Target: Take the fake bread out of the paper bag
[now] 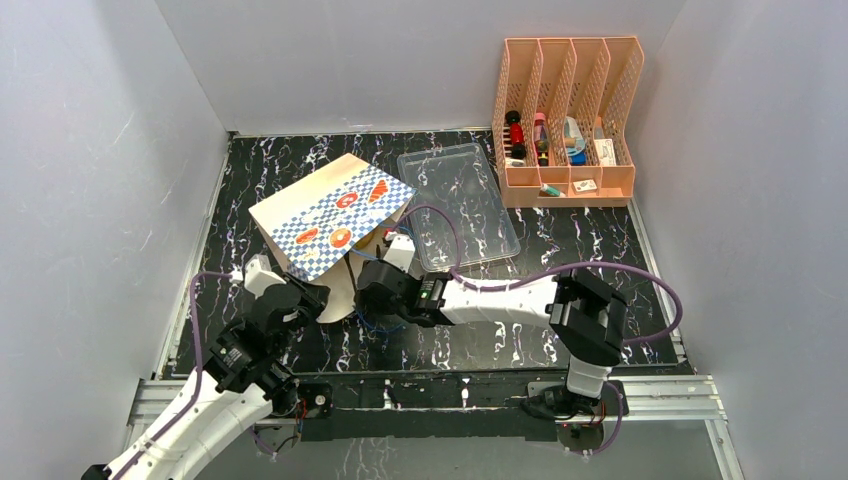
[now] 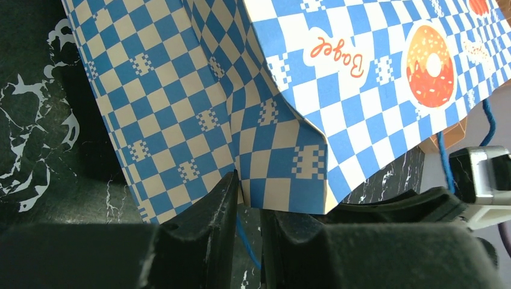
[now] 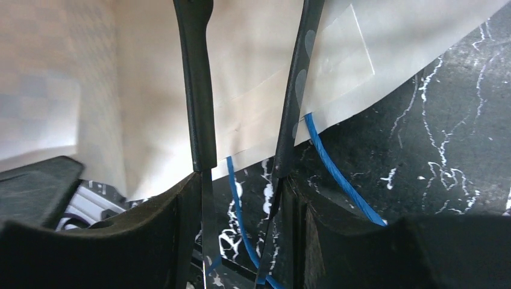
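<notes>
The paper bag [image 1: 345, 215], blue-and-white checked with bread pictures, lies on the dark table with its mouth toward the front right. At its near left corner my left gripper is part open, a gap showing between its fingertips around the folded checked edge. My right gripper is part open on two long black arms, apparently tongs [image 3: 202, 108], one against each finger; they reach over the bag's pale inner paper. A small yellowish patch [image 1: 366, 240] shows at the mouth, too small to identify. I cannot make out any bread clearly.
Blue cord handles [image 3: 337, 171] hang loose by the mouth. Behind the right arm lies a clear tray [image 1: 460, 200]. An orange divided rack [image 1: 570, 190] with small items stands at the back right. Table is open right of the tray.
</notes>
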